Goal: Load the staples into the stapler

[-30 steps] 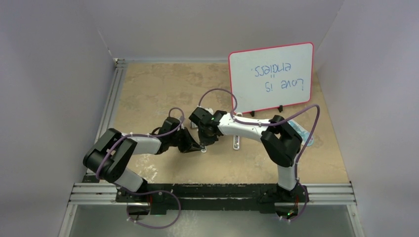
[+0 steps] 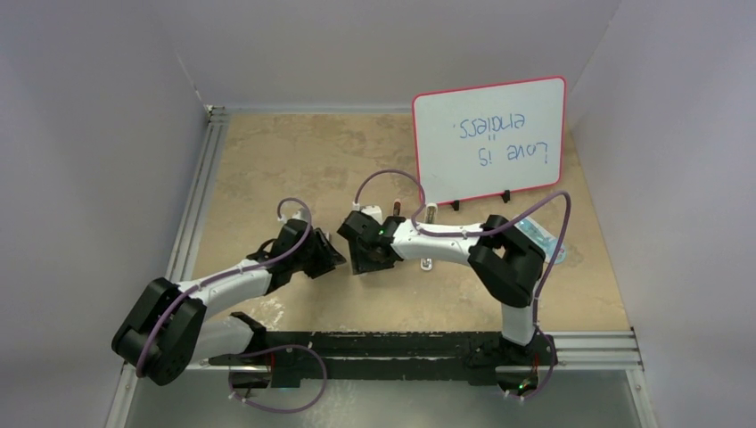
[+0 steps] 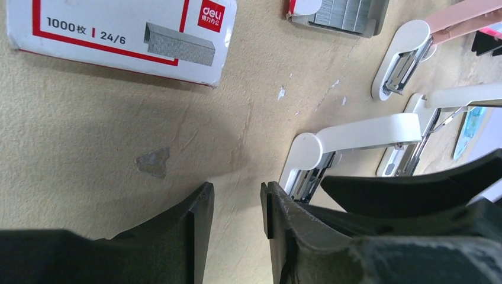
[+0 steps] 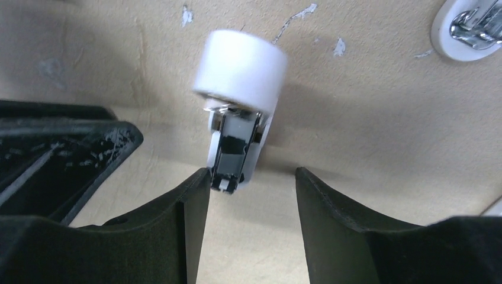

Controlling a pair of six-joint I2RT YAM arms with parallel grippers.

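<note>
In the left wrist view, a white stapler (image 3: 367, 133) lies with its arm raised off its base; my right gripper mostly covers it in the top view. My left gripper is part open to its left, with only bare table between its fingers. Seen from the right wrist, the stapler's rounded white end (image 4: 240, 65) and dark metal channel (image 4: 232, 155) lie ahead of my part-open right gripper. The channel's tip is near the left finger; whether they touch, I cannot tell. A staple box (image 3: 118, 35) and a tray of grey staples (image 3: 346, 18) lie further back.
A pink stapler (image 3: 462, 18) and another white stapler (image 3: 467, 94) are to the right. The whiteboard (image 2: 490, 134) stands at the back right. Both grippers are close together; bare table lies in front of them.
My left gripper has drawn back leftward from the stapler's front end. The right gripper shifted left and toward the front, now covering more of the stapler.
</note>
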